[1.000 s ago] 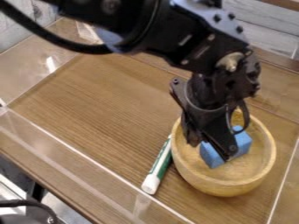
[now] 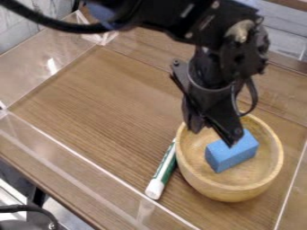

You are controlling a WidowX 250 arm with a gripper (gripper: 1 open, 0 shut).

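The black gripper (image 2: 214, 128) hangs over a round tan wooden bowl (image 2: 229, 188) on the right of the table. Its fingers are shut, with nothing seen between them. A blue block (image 2: 234, 154) lies inside the bowl, just below and beside the fingertips. A green and white marker (image 2: 162, 169) lies on the wood just left of the bowl.
The wooden table (image 2: 96, 103) is clear across its middle and left. A clear raised edge runs along the left and front. A dark cable crosses the top left, and another lies at the lower left corner.
The gripper has risen from down in the bowl at the blue block, uncovering more of the block, which stays in the bowl.
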